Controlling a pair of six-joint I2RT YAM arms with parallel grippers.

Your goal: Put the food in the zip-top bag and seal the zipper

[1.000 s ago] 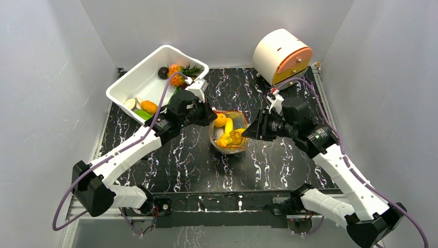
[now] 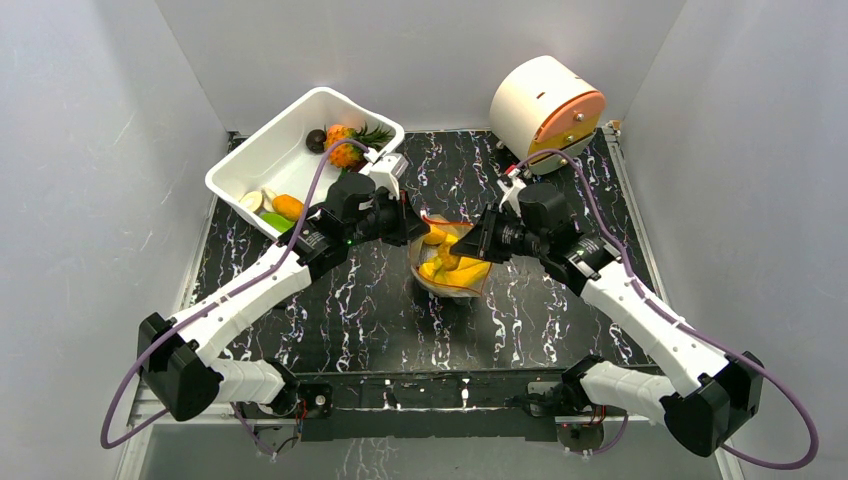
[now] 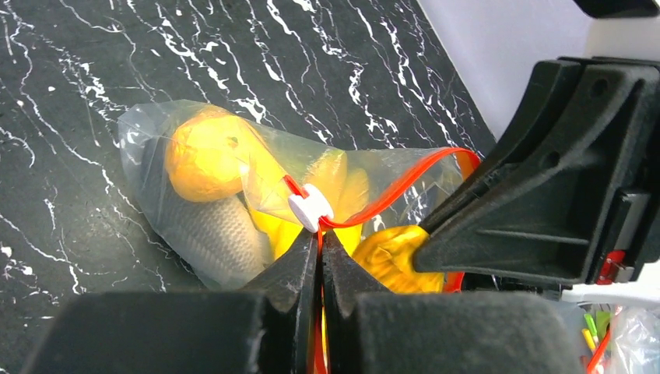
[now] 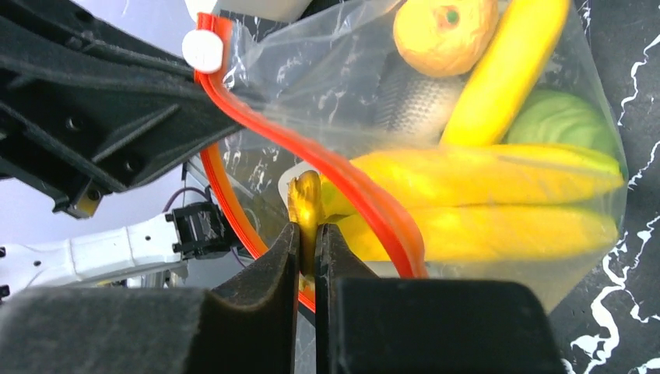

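The zip top bag [image 2: 447,284] lies mid-table, holding yellow bananas [image 4: 498,226], a round orange fruit [image 4: 444,31] and a green item [image 4: 560,125]. My left gripper is shut on the bag's red zipper edge beside its white slider [image 3: 310,207], at the bag's left side. My right gripper, from the right, is shut on a yellow food item [image 4: 305,202] within the bag's mouth, between the red zipper strips.
A white bin [image 2: 222,182] at back left holds a pineapple, a dark round fruit and other produce. A cream and orange container [image 2: 530,100] stands at back right. The front table is clear.
My right gripper has moved leftward over the bag with the yellow item, and the bag's right part has bulged out to the right. The left arm is nearly still.
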